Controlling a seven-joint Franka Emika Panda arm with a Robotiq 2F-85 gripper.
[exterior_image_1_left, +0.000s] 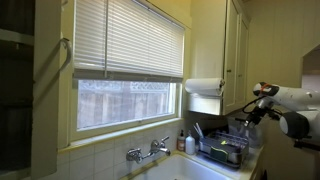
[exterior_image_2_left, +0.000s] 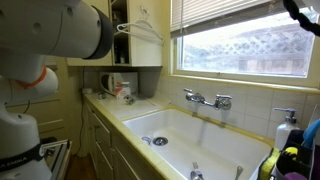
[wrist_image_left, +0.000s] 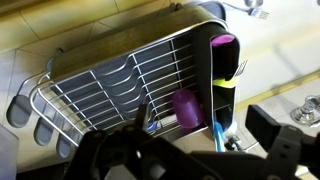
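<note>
Below my gripper is a dark dish rack (wrist_image_left: 105, 90) with metal wires. Its two black fingers stand wide apart in the wrist view, so it is open, and no object shows held between them. A purple item (wrist_image_left: 187, 108) lies in the rack, beyond the fingertips. The narrow utensil holder at the rack's side contains a pink-purple utensil (wrist_image_left: 222, 40), a yellow fork (wrist_image_left: 235, 76) and a blue handle (wrist_image_left: 218, 135). From exterior view 1, the gripper (exterior_image_1_left: 251, 119) appears above and to the right of the rack (exterior_image_1_left: 222, 148).
A white sink (exterior_image_2_left: 190, 145) adjoins the rack, with a wall faucet (exterior_image_2_left: 208, 99) behind it. Soap bottles (exterior_image_1_left: 190, 144) stand by the window. A paper towel roll (exterior_image_1_left: 205, 86) hangs below the cabinet (exterior_image_1_left: 215, 50). Free counter (exterior_image_2_left: 125, 106) lies beyond the sink.
</note>
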